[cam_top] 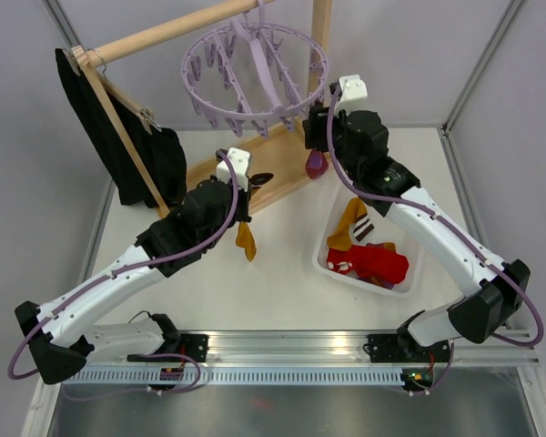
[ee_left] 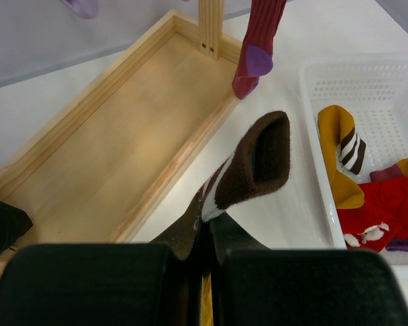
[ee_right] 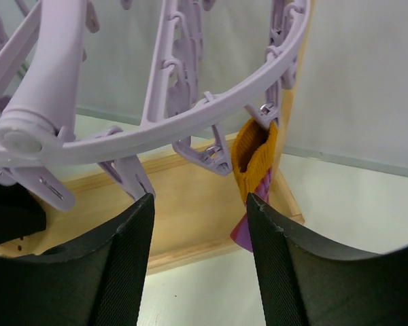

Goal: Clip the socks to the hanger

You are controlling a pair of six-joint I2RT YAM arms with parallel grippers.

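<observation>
The round lilac clip hanger (cam_top: 255,118) hangs from the wooden rack. A maroon sock with an orange top hangs clipped at its right side, also seen as the maroon sock (ee_left: 257,37) in the left wrist view. My left gripper (cam_top: 242,187) is shut on a brown sock with white stripe and yellow part (ee_left: 251,163), below the hanger. My right gripper is open beside the hanger, near the clipped sock, nothing between its fingers.
A white basket (ee_left: 313,136) on the right holds yellow, red and striped socks. A black garment (cam_top: 118,137) hangs on the rack at the left. The middle floor is clear.
</observation>
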